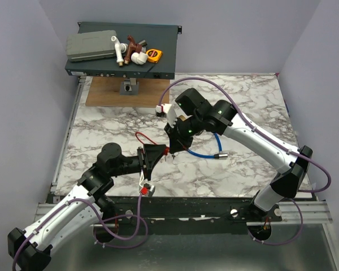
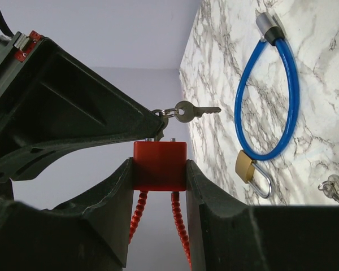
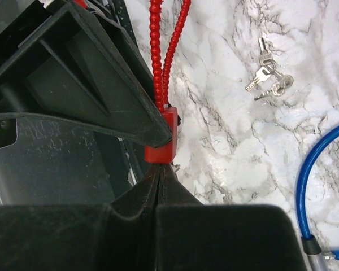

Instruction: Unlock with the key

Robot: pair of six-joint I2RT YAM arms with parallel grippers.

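My left gripper is shut on a red lock body (image 2: 159, 164), whose two beaded red straps hang from it in the left wrist view. My right gripper is shut, its tips against the red lock body (image 3: 164, 149). In the left wrist view a key (image 2: 186, 111) on a ring shows at the tip of the right gripper, just above the lock; whether that tip grips it or it sits in the lock is hard to tell. More loose keys (image 3: 265, 73) lie on the marble table.
A blue cable lock (image 2: 290, 96) and a brass padlock (image 2: 244, 166) lie on the table (image 1: 243, 96). A shelf (image 1: 90, 34) with a case and fittings stands at the back left. The table's front edge is just below the grippers.
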